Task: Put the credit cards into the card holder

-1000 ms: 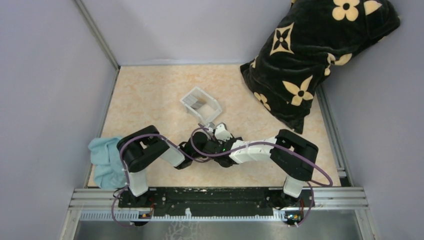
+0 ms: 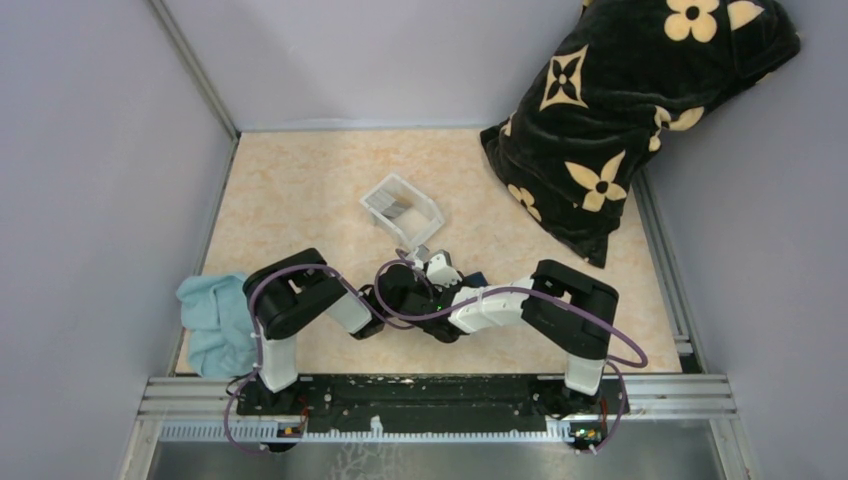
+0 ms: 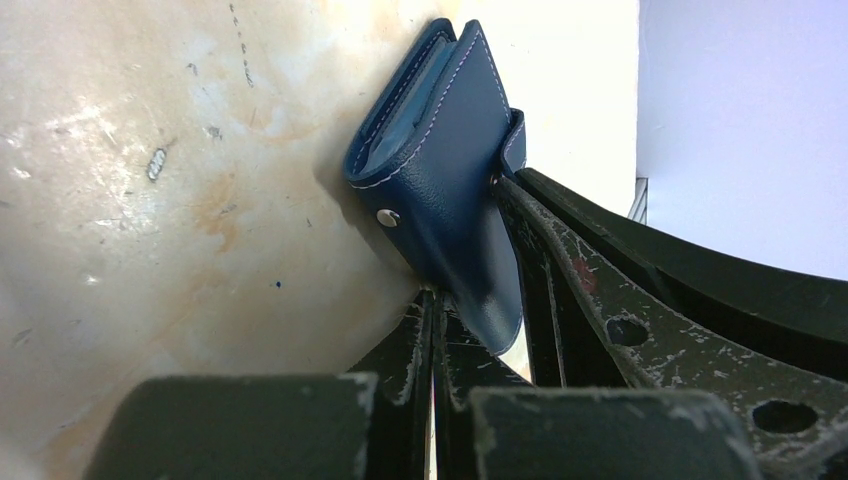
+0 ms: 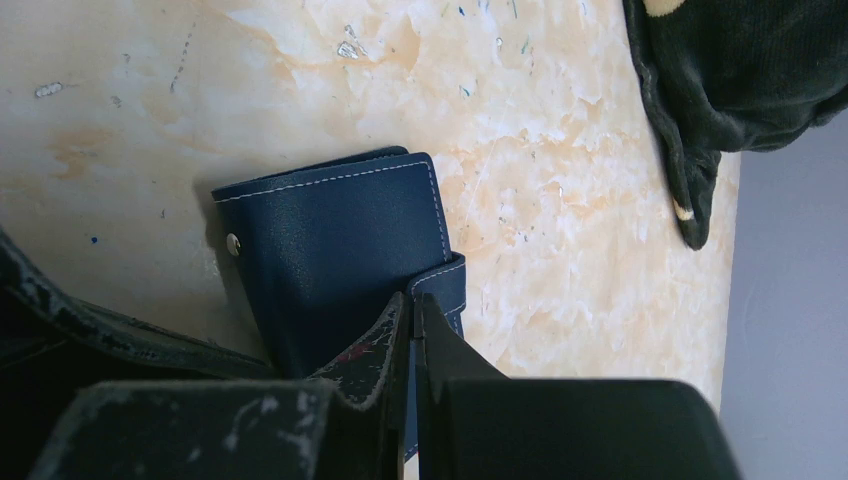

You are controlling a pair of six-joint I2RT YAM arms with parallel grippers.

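The dark blue card holder point(image 3: 450, 160), folded shut with a strap point(image 4: 441, 285) at one edge, stands out clearly in both wrist views. In the top view, only a small blue corner of it shows beside the arms. My left gripper is shut, its tips at the holder's lower edge. My right gripper is also shut, its tips at the strap; whether the strap is pinched between them I cannot tell. Inside the white tray point(image 2: 432, 212) lies something pale and flat, too small to make out as cards.
The tray stands just beyond the grippers. A blue cloth point(image 2: 215, 325) lies at the left edge, and a large black patterned pillow point(image 2: 610, 130) covers the back right. Bare table point(image 2: 300, 180) is clear at the back left.
My right arm has moved a little leftward, and more of the holder's blue corner shows beside it. The left arm's elbow has shifted slightly right. The tray is unmoved.
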